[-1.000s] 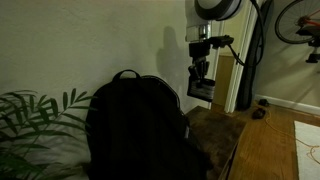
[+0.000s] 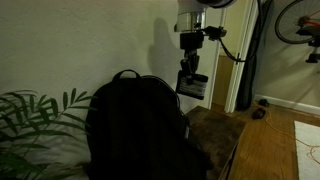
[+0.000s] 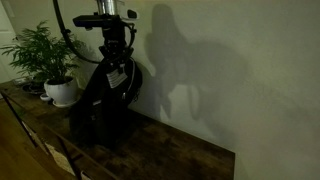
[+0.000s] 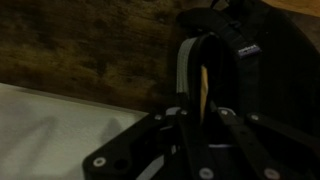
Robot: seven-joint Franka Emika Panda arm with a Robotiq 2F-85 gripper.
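A dark, flat, case-like object (image 2: 192, 85) hangs from my gripper (image 2: 189, 66), which is shut on it. In the wrist view, the fingers close over the near end of this object (image 4: 210, 55), and a pale strip shows along one side; exactly what it is, I cannot tell. A large black backpack (image 2: 135, 125) stands upright against the wall. In exterior view 1 the held object is up and to the right of the backpack's top. In exterior view 2 the object overlaps the upper backpack (image 3: 95, 112), so their spacing is unclear.
The backpack rests on a dark wooden bench (image 3: 175, 150) along a pale wall (image 3: 220, 70). A potted plant (image 3: 45, 55) stands at the bench's other end, its leaves (image 2: 35, 120) reaching near the backpack. The bench's far end is otherwise bare.
My gripper has moved left in exterior view 1, toward the backpack, and the dark object has come along with it. The backpack has stayed put.
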